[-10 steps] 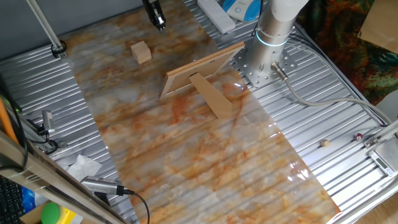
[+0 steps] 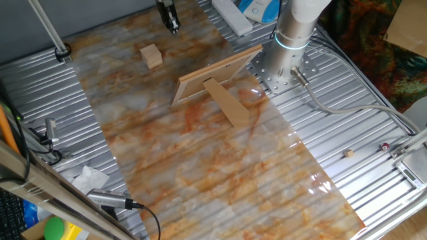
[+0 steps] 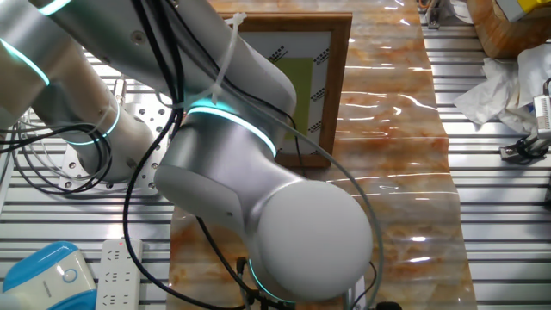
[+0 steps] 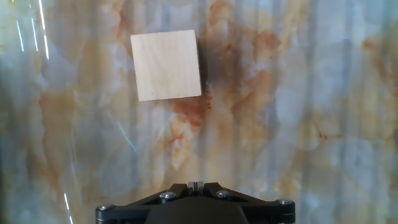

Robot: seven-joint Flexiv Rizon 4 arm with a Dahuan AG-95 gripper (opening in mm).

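A pale wooden cube (image 2: 151, 57) rests on the marble-patterned sheet, and its square top (image 4: 166, 65) shows in the upper left of the wrist view. My gripper (image 2: 175, 31) hangs above the sheet, on the robot-base side of the cube and apart from it. In the wrist view the gripper is shut, its tips together at the bottom centre with nothing visible between them. A wooden picture frame (image 2: 217, 71) stands tilted on its back strut (image 2: 225, 103); part of its front (image 3: 340, 77) shows beside the arm. The cube is not visible in exterior view 2.
The robot base (image 2: 283, 67) stands beside the sheet, near a white power strip (image 2: 232, 16) and a blue-white device (image 2: 260, 10). A cabled metal device (image 2: 110, 199) lies at the opposite edge. Much of the sheet (image 2: 200, 180) in front of the frame is clear.
My gripper has shifted very slightly in exterior view 1. The cube and picture frame have stayed in place.
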